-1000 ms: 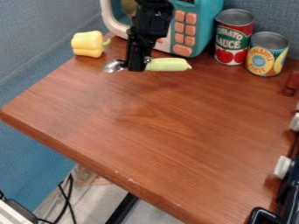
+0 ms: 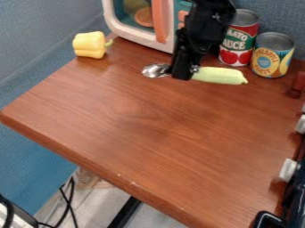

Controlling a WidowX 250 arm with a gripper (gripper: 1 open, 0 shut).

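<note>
The black gripper [image 2: 186, 68] hangs low over the back of the wooden table [image 2: 131, 120]. At its fingertips is a silver-coloured object [image 2: 158, 70], perhaps a spoon, on the left, and a pale yellow-green item [image 2: 219, 76], like a toy corn, sticks out to the right. The fingers are closed on both.
Behind stand a toy microwave [image 2: 137, 18], a tomato can [image 2: 237, 51] and a second can [image 2: 272, 58]. A yellow pepper [image 2: 88, 44] lies at the back left. A red object [image 2: 298, 82] and a black appliance [image 2: 283, 214] line the right edge. The front is clear.
The gripper has moved right and somewhat down, toward the cans, with the silver object and pale item moving along with it.
</note>
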